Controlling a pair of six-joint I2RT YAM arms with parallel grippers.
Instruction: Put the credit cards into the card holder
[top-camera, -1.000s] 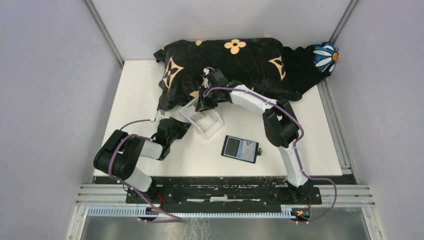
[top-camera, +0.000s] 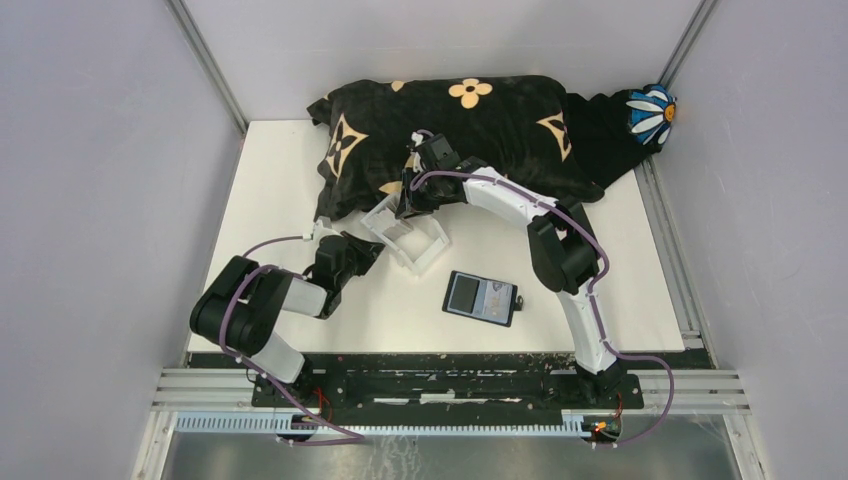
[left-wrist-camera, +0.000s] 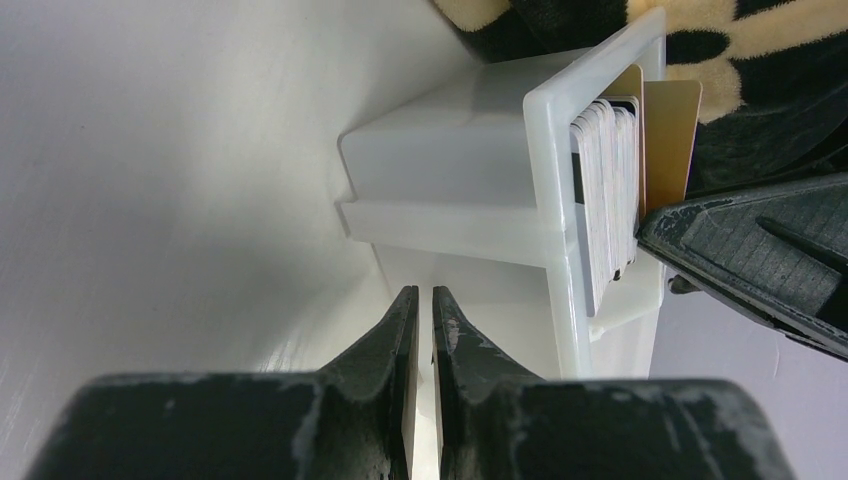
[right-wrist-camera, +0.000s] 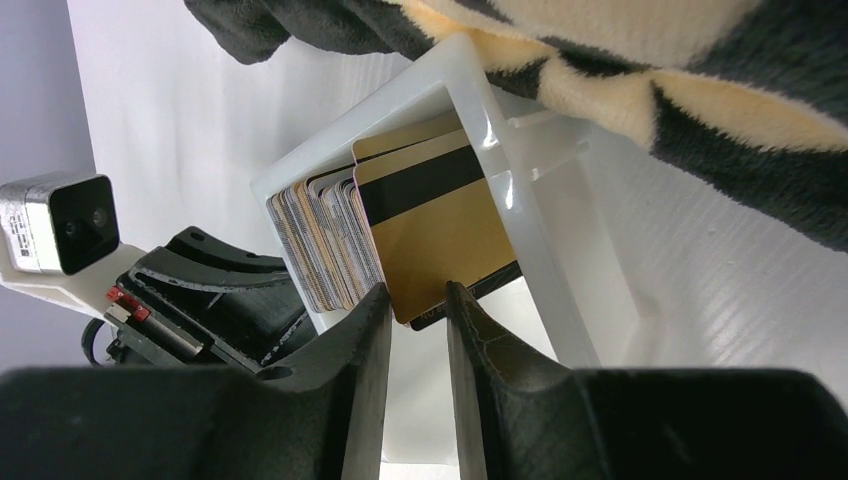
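A white box-like frame (top-camera: 432, 259) stands tilted at mid-table, with a stack of cards (right-wrist-camera: 313, 243) in its upper compartment. In the right wrist view, a gold card (right-wrist-camera: 437, 222) with a dark stripe leans there, another gold one behind it. My right gripper is shut on the front gold card's lower edge, inside the frame's opening. My left gripper hangs beside the frame's near-left wall, open by a narrow gap with nothing visible between its fingertips. On the table lies a flat black case (top-camera: 481, 298) with a grey panel and a small side knob.
A black floral cushion (top-camera: 450, 125) lies along the back, close behind the frame. Dark cloth (top-camera: 605, 135) with a blue flower sits at the back right. The table (top-camera: 400, 325) is bare at the right, but the black case lies at the front. Both arms are close together at the frame.
The frame has shifted slightly to the right, and both grippers have moved slightly right with it. The black case has stayed in place.
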